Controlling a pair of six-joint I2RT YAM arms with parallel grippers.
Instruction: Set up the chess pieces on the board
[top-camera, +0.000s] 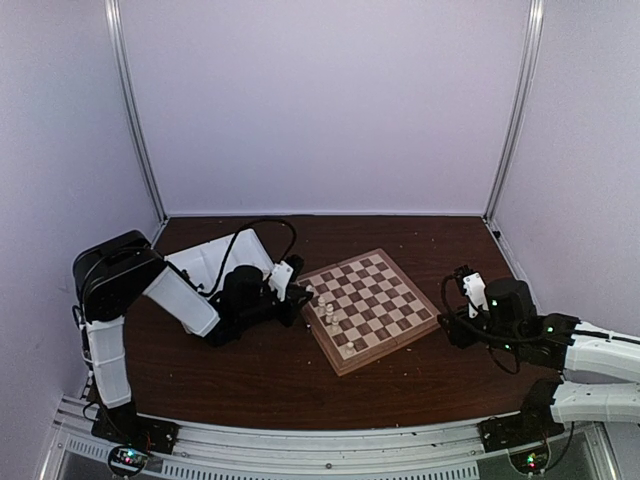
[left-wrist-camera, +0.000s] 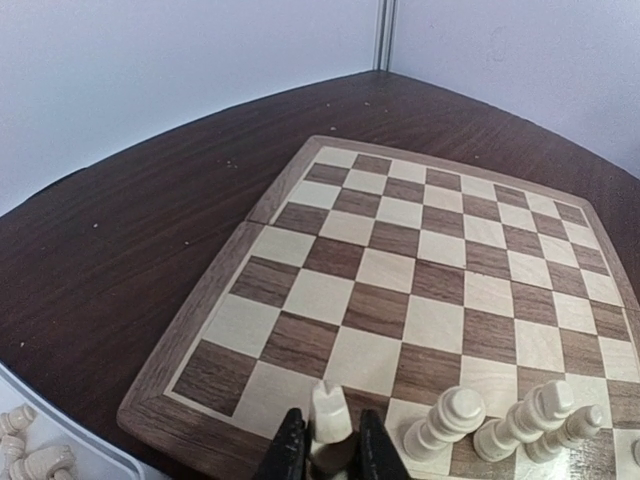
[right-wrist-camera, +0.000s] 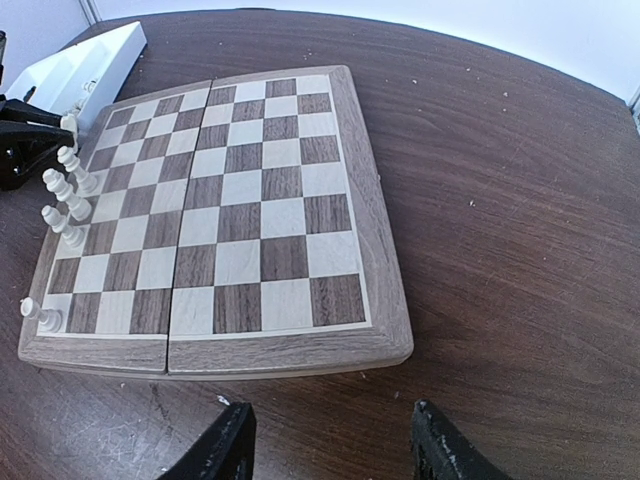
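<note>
The chessboard (top-camera: 375, 300) has several white pieces standing along its left side, among them a tall piece (left-wrist-camera: 445, 420) and a shorter piece (right-wrist-camera: 42, 315) near the corner. My left gripper is shut on a white piece (left-wrist-camera: 329, 405), held over the board's left edge beside the standing ones. My right gripper is open, off the board's right side, with only table between its fingers.
A white tray (right-wrist-camera: 130, 45) with loose pieces (left-wrist-camera: 40, 460) lies at the back left, partly behind the left arm. The table (right-wrist-camera: 500, 230) is clear right of and behind the board.
</note>
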